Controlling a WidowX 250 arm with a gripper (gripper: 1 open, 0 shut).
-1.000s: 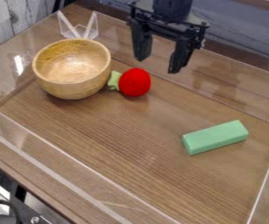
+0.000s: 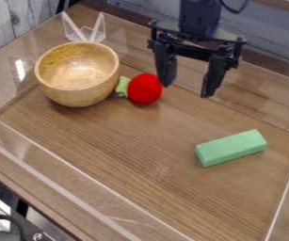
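My black gripper (image 2: 188, 73) hangs over the back middle of the wooden table, its two fingers spread wide and open, nothing visible between them. Just left of and below its left finger lies a red tomato-like ball (image 2: 146, 89) with a green piece (image 2: 122, 87) beside it on the left. A wooden bowl (image 2: 76, 75) stands on the left. A green block (image 2: 230, 147) lies at the right.
The table's middle and front (image 2: 121, 169) are bare. A clear object (image 2: 90, 21) stands at the back left near the table's edge. A dark cable or part shows at the bottom left corner.
The gripper has moved slightly right and its fingertips have come lower over the last second. The objects on the table look unmoved.
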